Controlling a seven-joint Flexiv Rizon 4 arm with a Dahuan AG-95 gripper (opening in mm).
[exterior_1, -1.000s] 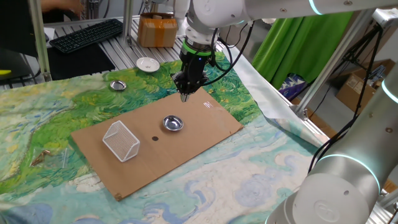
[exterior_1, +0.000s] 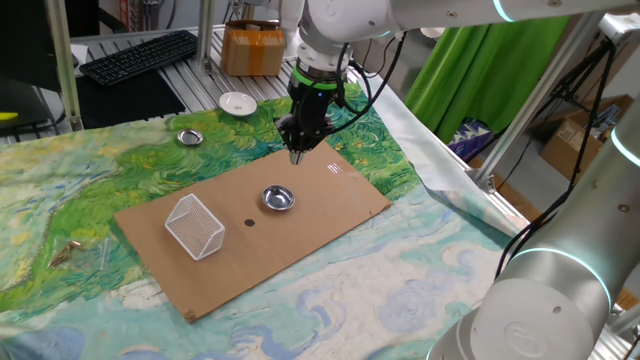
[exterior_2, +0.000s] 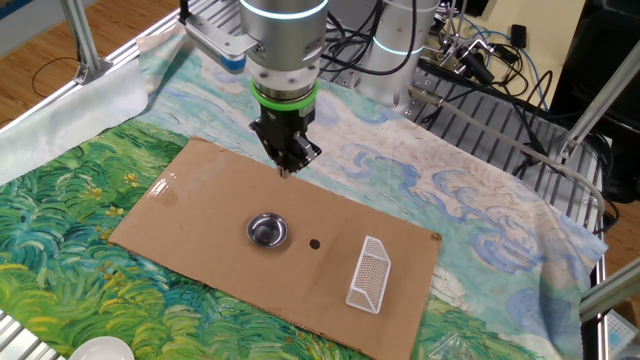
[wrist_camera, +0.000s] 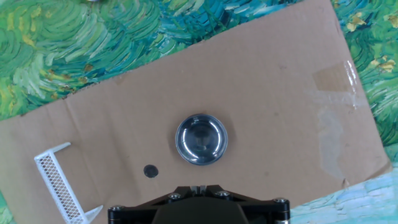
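Observation:
A small shiny metal bowl (wrist_camera: 201, 139) sits on a flat cardboard sheet (wrist_camera: 267, 99), near its middle. To one side of it stands a little white mesh goal (exterior_1: 195, 228), also on the cardboard. Between bowl and goal lies a dark round spot or disc (wrist_camera: 150, 171); whether it is a hole or a flat piece I cannot tell. My gripper (exterior_1: 296, 157) hangs above the cardboard, clear of the bowl, pointing down. Its fingertips (wrist_camera: 195, 189) are together at the bottom of the wrist view, with nothing visible between them.
Beyond the cardboard, a second metal dish (exterior_1: 190, 137) and a white bowl (exterior_1: 238, 104) rest towards the back. A clear plastic bag (exterior_1: 80, 254) lies on the painted cloth (exterior_1: 380, 290). A keyboard (exterior_1: 140, 57) and cardboard box (exterior_1: 252, 48) stand behind. The cardboard's taped end is free.
A person's hand at the top left has drawn back from view. The arm, bowl and goal look unmoved.

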